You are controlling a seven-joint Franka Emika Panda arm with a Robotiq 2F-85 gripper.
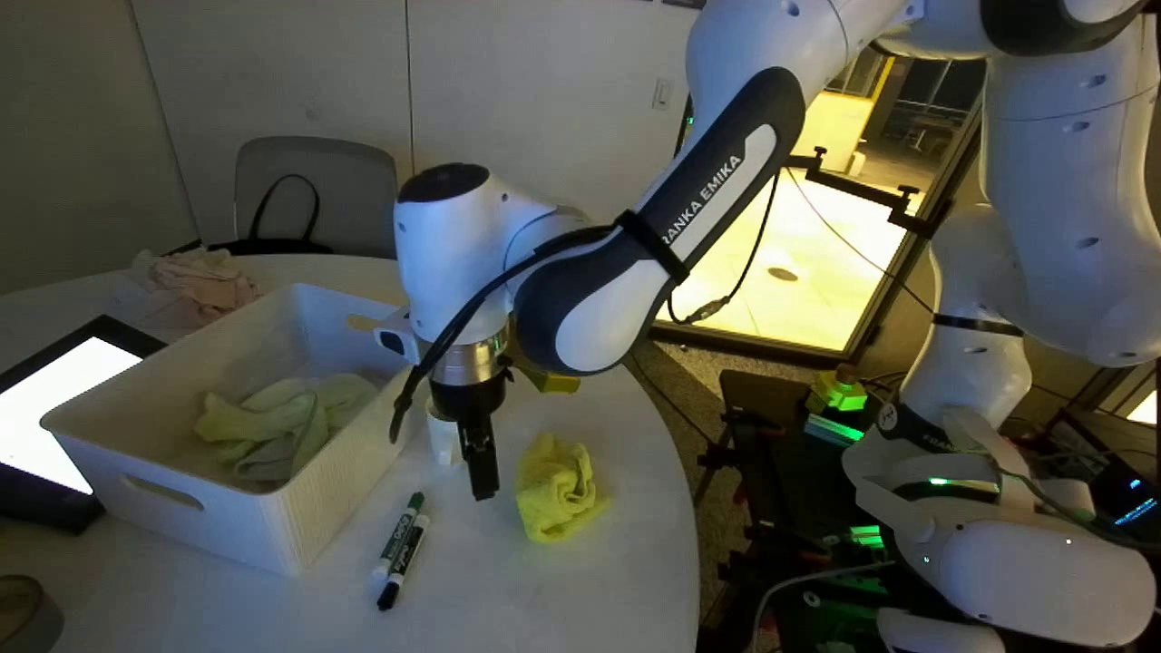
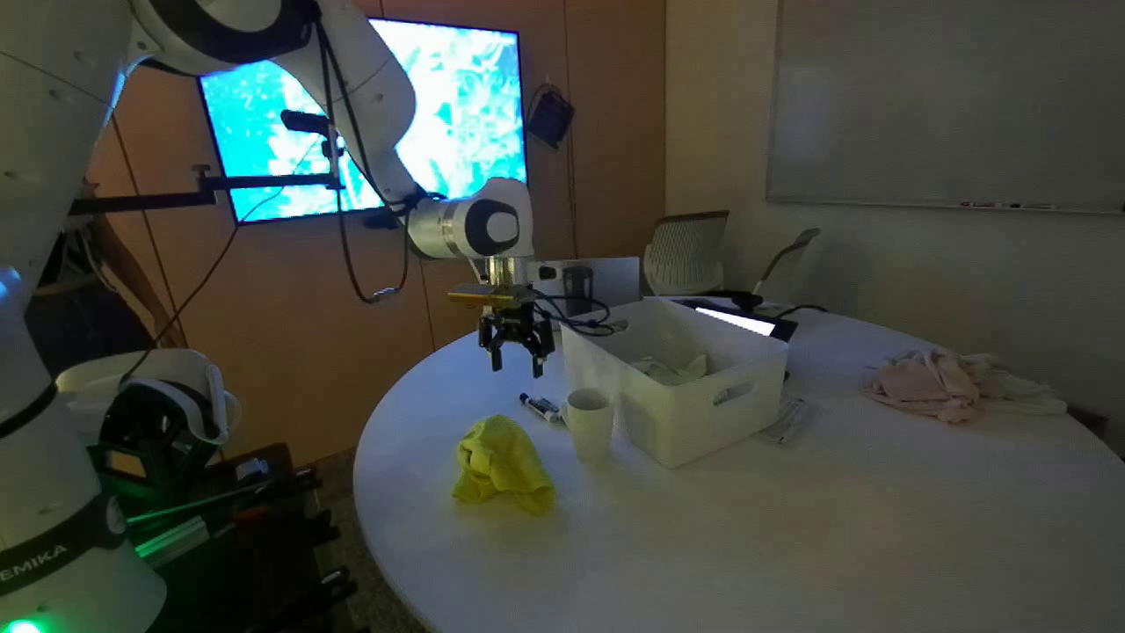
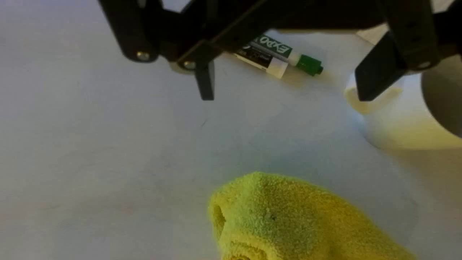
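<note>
My gripper is open above the table, nothing between its fingers. Below it in the wrist view lies a crumpled yellow cloth (image 3: 299, 221), apart from the fingers. In exterior view 2 the same cloth (image 2: 501, 464) rests on the table, nearer that camera than the gripper (image 2: 517, 364). A white cup (image 2: 591, 422) stands upright between the cloth and the white bin; in exterior view 1 the arm hides most of it. Two markers (image 1: 403, 550), one green-capped and one black-capped, lie side by side in front of the bin.
The white bin (image 1: 299, 533) holds a crumpled pale cloth (image 1: 288, 424). Behind it are a lit tablet (image 1: 43, 424) and a pinkish cloth (image 1: 201, 283). Bare table lies around the yellow cloth, with the table's edge (image 1: 694, 522) to its right in exterior view 1.
</note>
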